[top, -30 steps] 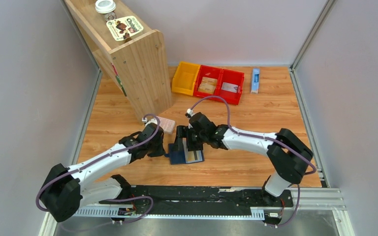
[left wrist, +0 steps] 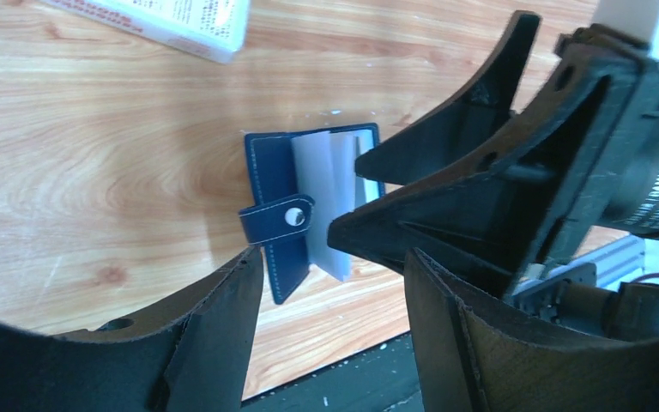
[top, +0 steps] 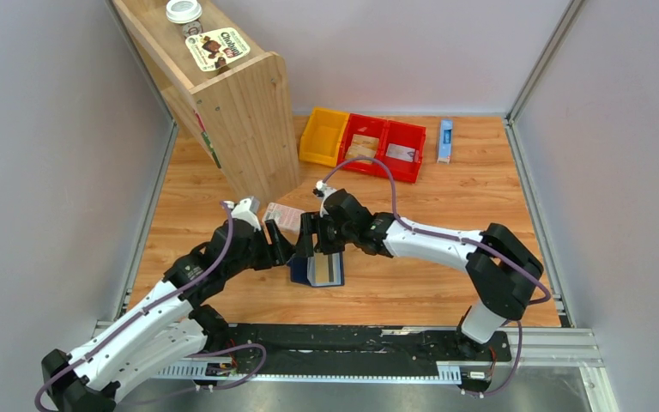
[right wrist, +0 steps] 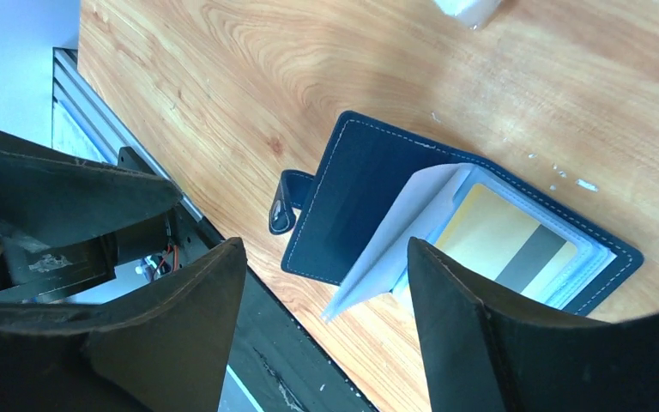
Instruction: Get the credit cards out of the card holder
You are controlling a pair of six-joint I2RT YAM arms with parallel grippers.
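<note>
A dark blue card holder [top: 300,270] lies open on the table below both grippers, its strap and snap sticking out at one side. It has clear sleeves [right wrist: 403,223], partly raised, and a pale card with a dark stripe [right wrist: 493,232] inside. My left gripper is open above the holder's strap side, nothing between its fingers. My right gripper hangs over the holder with its fingers apart and empty, the raised sleeve edge lying below the gap between them.
A pink-and-white box [top: 281,215] lies just behind the holder. Yellow [top: 324,136] and red [top: 403,150] bins stand at the back, with a blue box [top: 444,142] to their right. A tall wooden cabinet [top: 244,129] is at back left.
My left gripper has drawn back up and left from the holder and turned. My right gripper moved slightly left. The holder shifted slightly left.
</note>
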